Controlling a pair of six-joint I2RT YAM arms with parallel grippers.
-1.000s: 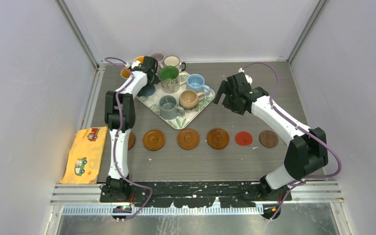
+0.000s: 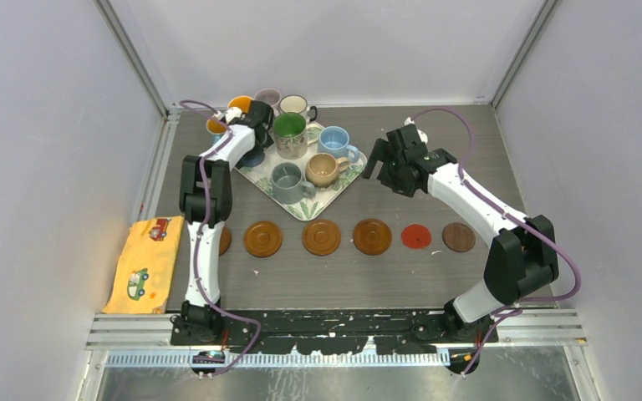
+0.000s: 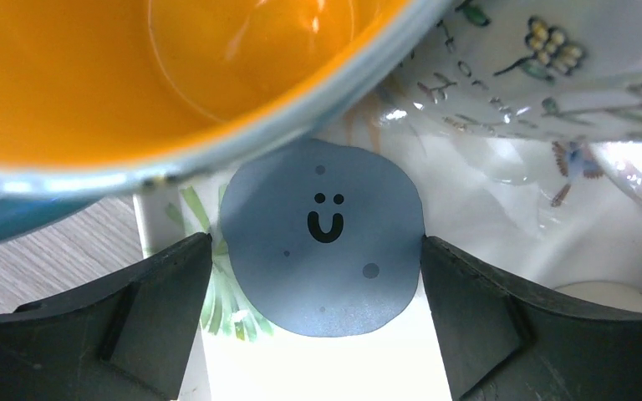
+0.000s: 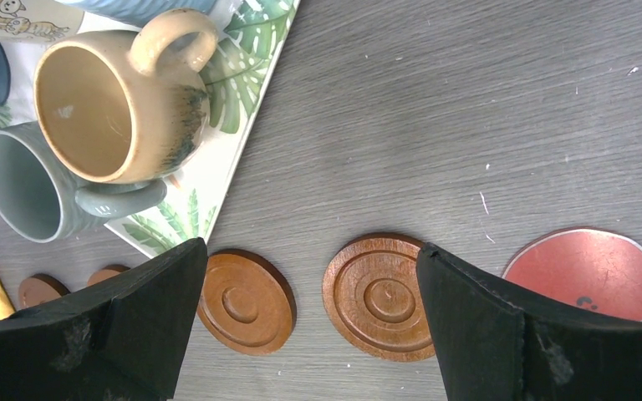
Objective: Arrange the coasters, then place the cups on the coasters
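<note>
A dark blue coaster with a smiley face (image 3: 322,276) lies on the tray (image 2: 255,174) at its left side. My left gripper is over it, open, with one finger to each side in the left wrist view; whether they touch it I cannot tell. An orange-lined cup (image 3: 242,75) looms close at the top of that view. Mugs crowd the tray: green-lined (image 2: 289,125), light blue (image 2: 333,140), tan (image 2: 323,170) and grey-green (image 2: 287,182) ones among them. Right of the tray, my right gripper (image 2: 374,159) hangs open and empty above bare table.
Along the front runs a row of brown wooden coasters (image 4: 238,305), a red coaster (image 4: 583,274) and a darker one (image 2: 459,237). A yellow cloth (image 2: 144,266) lies at the front left. Between tray and right wall the table is mostly clear.
My left gripper has shifted slightly toward the front, showing more of the orange-lined cup behind it. The mugs, coasters and right arm look the same.
</note>
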